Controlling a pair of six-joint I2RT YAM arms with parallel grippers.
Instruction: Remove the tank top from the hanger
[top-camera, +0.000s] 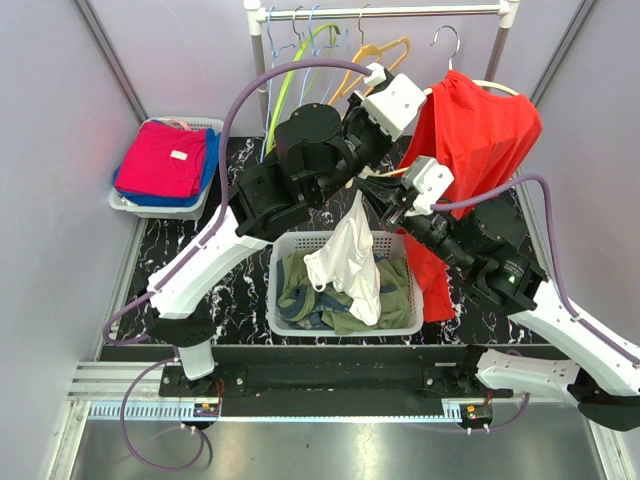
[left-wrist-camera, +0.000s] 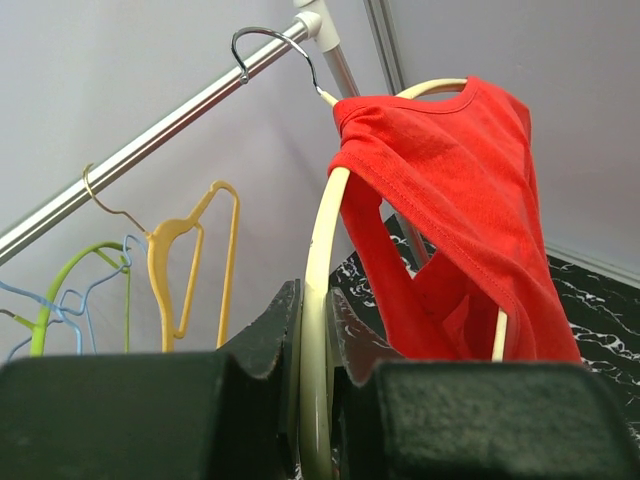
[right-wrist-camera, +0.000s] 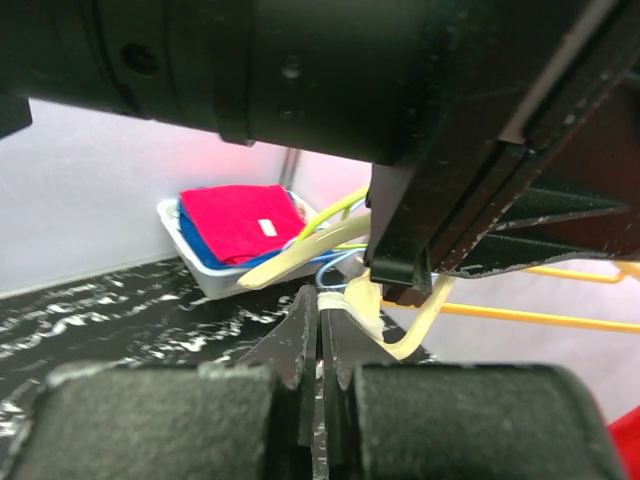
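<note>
A white tank top (top-camera: 345, 265) dangles over the grey basket in the top view, its upper end at my right gripper, whose fingers are shut, with white strap fabric at the tips beside a cream hanger (right-wrist-camera: 295, 255). My left gripper is shut on a cream hanger bar (left-wrist-camera: 322, 240). Both grippers are crowded together, so their tips are mostly hidden from above. A red garment (left-wrist-camera: 450, 200) hangs clear of the rail, on the cream hanger with a metal hook held in my left gripper.
The rail (top-camera: 390, 11) holds blue, green and yellow hangers. A grey basket (top-camera: 280, 325) with olive clothes stands below. A white basket (top-camera: 130, 200) with red and blue clothes is at the back left. On the right side hangs the long red garment.
</note>
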